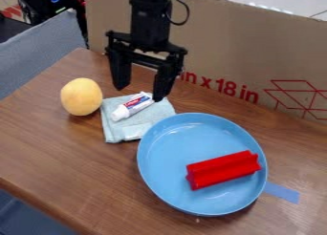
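My black gripper (141, 81) hangs open over the middle back of the wooden table, above a white toothpaste tube (132, 106) that lies on a folded pale blue cloth (121, 128). Nothing shows between its fingers. A yellow rounded object (80, 97) sits to the left of the cloth. At the front right is a light blue plate (174, 168) with a red roll-shaped object (224, 169) lying on it.
A cardboard panel (255, 53) stands along the back of the table (64, 162). A grey padded surface (32, 57) borders the left side. The front left of the table is clear. A blue tape strip (282, 193) lies right of the plate.
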